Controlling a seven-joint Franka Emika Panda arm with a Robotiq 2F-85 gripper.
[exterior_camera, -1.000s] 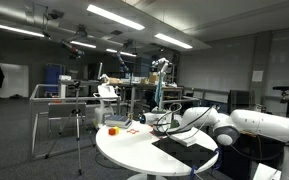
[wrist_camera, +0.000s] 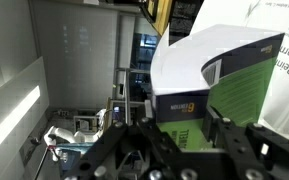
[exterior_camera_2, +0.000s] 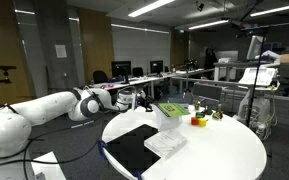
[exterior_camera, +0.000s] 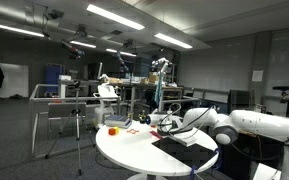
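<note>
In the wrist view, a printed green and white item (wrist_camera: 184,132) with a dark navy band fills the space in front of my gripper. Its white part curves over the top. The dark fingers are shut and meet its lower part, though the exact grip is hard to make out. From the second exterior view, my gripper (exterior_camera_2: 144,102) is at the arm's far end, above the white table (exterior_camera_2: 219,155). A green-faced, pale box (exterior_camera_2: 171,114) shows to its right; whether this is the same item I cannot tell. The first exterior view shows the gripper (exterior_camera: 162,128) small and unclear.
A black mat (exterior_camera_2: 127,152) and a white tray-like thing (exterior_camera_2: 165,142) lie on the table. Red and yellow objects (exterior_camera: 113,131) stand near its far edge. A white printed sheet (wrist_camera: 282,62) is at right in the wrist view. The front of the table is partly covered by the black mat.
The arm's forward part has shifted a little from where it was about a second ago. Objects on the table look unmoved.
</note>
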